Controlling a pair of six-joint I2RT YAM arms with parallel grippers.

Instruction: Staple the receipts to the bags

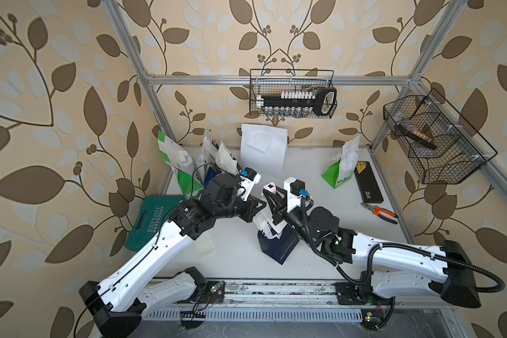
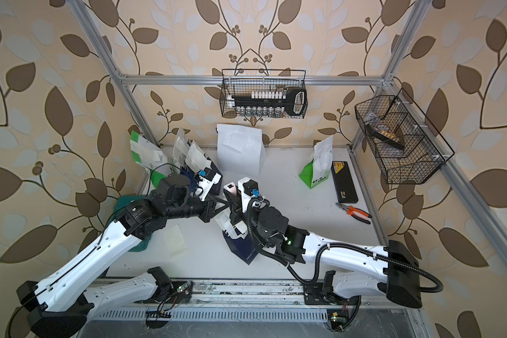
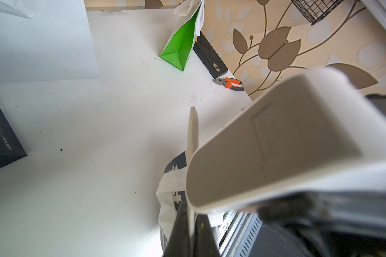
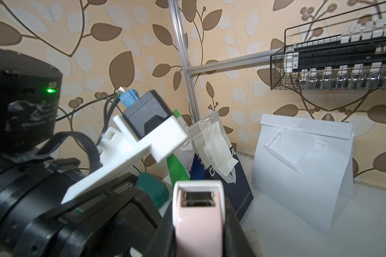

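Note:
Near the table's middle a dark blue bag (image 1: 278, 248) has white paper (image 2: 233, 228) at its top. My left gripper (image 1: 256, 205) is shut on the paper bag top, whose thin edge rises between its fingers in the left wrist view. Close beside it, my right gripper (image 1: 276, 200) holds a pink-and-white stapler over that top; the stapler fills much of the left wrist view's right side. Its fingers are mostly hidden behind it. Whether a staple is in cannot be seen.
More bags stand at the back left, a white bag (image 1: 263, 152) at the back middle and a green-white bag (image 1: 343, 163) at the right. A black box (image 1: 369, 183), pliers (image 1: 380, 212) and a teal case (image 1: 146, 225) lie at the sides. Wire baskets hang on the frame.

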